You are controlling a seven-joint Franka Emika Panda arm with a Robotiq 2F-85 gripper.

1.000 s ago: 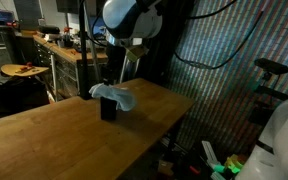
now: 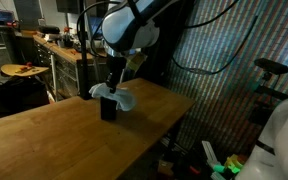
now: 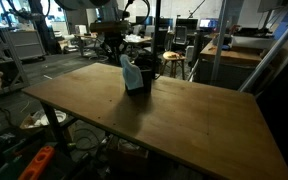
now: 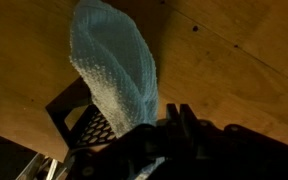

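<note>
A pale blue-white cloth (image 2: 122, 99) lies draped over a black mesh holder (image 2: 108, 110) on the wooden table. Exterior view 2 shows the cloth (image 3: 131, 76) hanging down the near side of the holder (image 3: 142, 80). My gripper (image 2: 111, 82) is directly above, at the cloth's upper part. In the wrist view, the cloth (image 4: 114, 60) runs down to the dark fingers (image 4: 189, 118), which are shut on it; the exact pinch is hard to make out. Part of the mesh holder (image 4: 89, 128) shows beneath the cloth, and its remaining part is hidden.
Bare wooden tabletop (image 3: 199, 115) stretches widely around the holder. A round stool (image 2: 24, 70) and a workbench (image 2: 69, 50) stand beyond the table. A dark curtain hangs to the right in exterior view 1.
The arm has shifted down in exterior view 1, bringing the gripper to the cloth. The cloth's upper edge has changed shape a little; the holder stays in place.
</note>
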